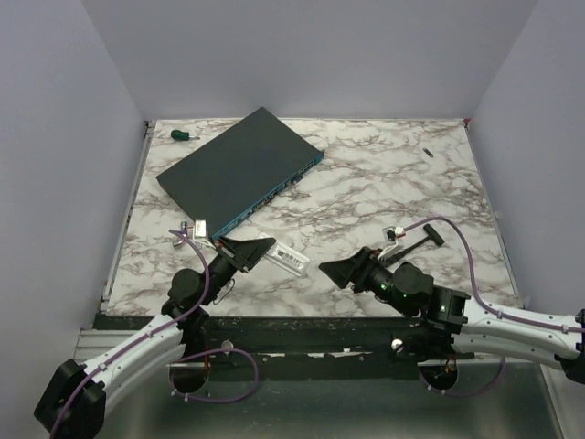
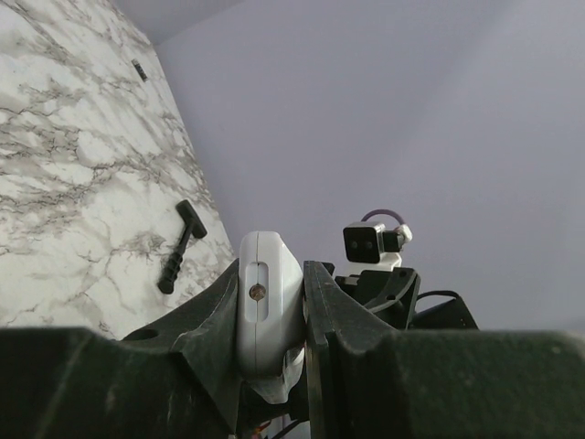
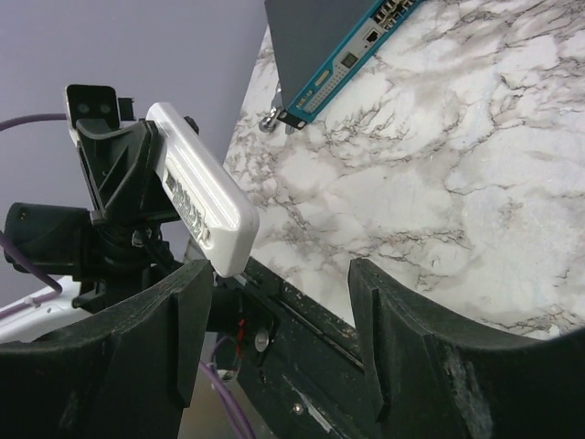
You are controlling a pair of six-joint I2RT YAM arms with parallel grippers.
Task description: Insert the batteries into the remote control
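Note:
A white remote control (image 1: 287,259) is held in my left gripper (image 1: 260,247), whose fingers are shut on its end. In the left wrist view the remote (image 2: 271,302) sits between the left fingers, end-on. In the right wrist view the remote (image 3: 206,197) points toward my right gripper, which stands open with nothing seen between its fingers, a little to the right of the remote's free end. I cannot make out batteries in these views.
A dark rack device (image 1: 239,165) lies at the back left, with a green screwdriver (image 1: 180,134) beyond it. A hammer (image 2: 183,242) lies on the right side of the marble table (image 1: 393,174). The back right is mostly clear.

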